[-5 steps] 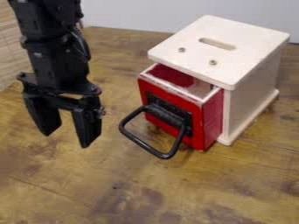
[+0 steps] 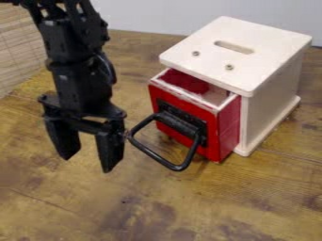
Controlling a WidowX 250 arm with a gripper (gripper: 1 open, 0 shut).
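My black gripper [image 2: 86, 151] hangs at the left over the wooden floor, open, its two fingers apart with nothing between them. To its right is a white wooden cabinet [image 2: 269, 99] with a slot in its top. Its red drawer [image 2: 219, 136] is pulled partly out on the left side, showing a red inside. A large black loop handle [image 2: 174, 162] sticks out from the drawer front, its left end right up against my gripper's right finger.
The wooden floor [image 2: 164, 207] is clear in front and to the right. A pale woven mat or board [image 2: 18, 58] stands at the upper left edge.
My gripper has shifted slightly to the right and changed its height or angle a little. The cabinet, drawer and handle look unchanged.
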